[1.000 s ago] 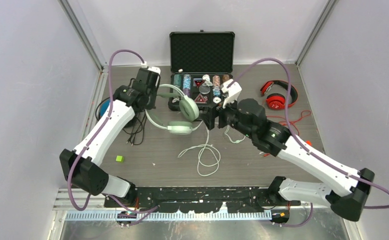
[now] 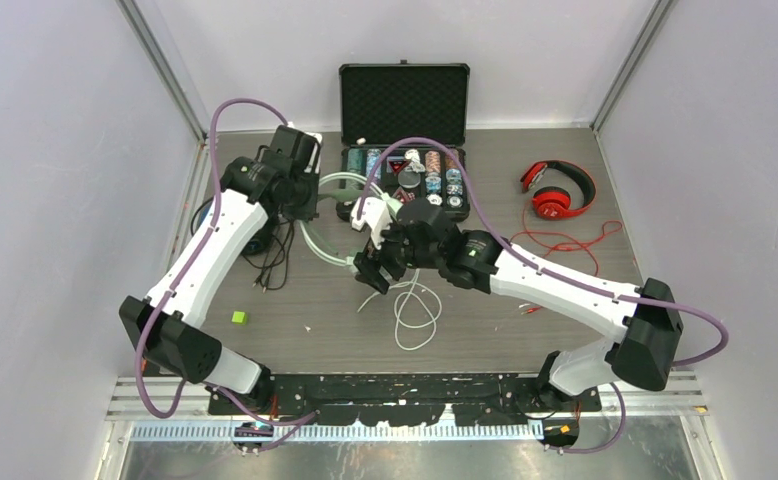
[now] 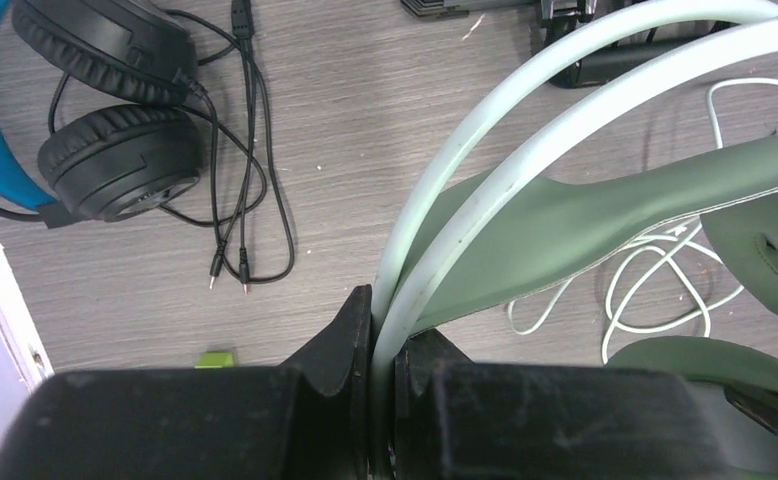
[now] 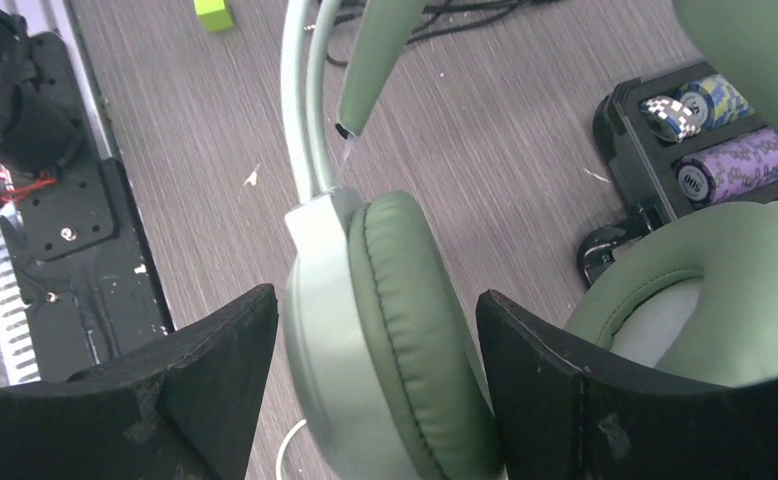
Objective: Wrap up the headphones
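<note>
The pale green headphones are held in the air near the middle. My left gripper is shut on their twin headband tubes (image 3: 485, 220). My right gripper stands open around one earcup (image 4: 405, 310), a finger on either side; the other earcup (image 4: 735, 280) is to its right. In the top view the earcups are largely hidden by the right arm. The white cable (image 2: 415, 320) lies in loose loops on the table below.
An open poker chip case (image 2: 402, 100) stands at the back. Red headphones (image 2: 555, 200) with red cable lie at right, black and blue headphones (image 3: 115, 160) at left. A green cube (image 2: 239, 317) sits front left; bare table (image 2: 315, 340) surrounds it.
My right gripper has moved leftward over the lower earcup, now covering it in the top view. My left gripper still holds the headband, shifted only slightly.
</note>
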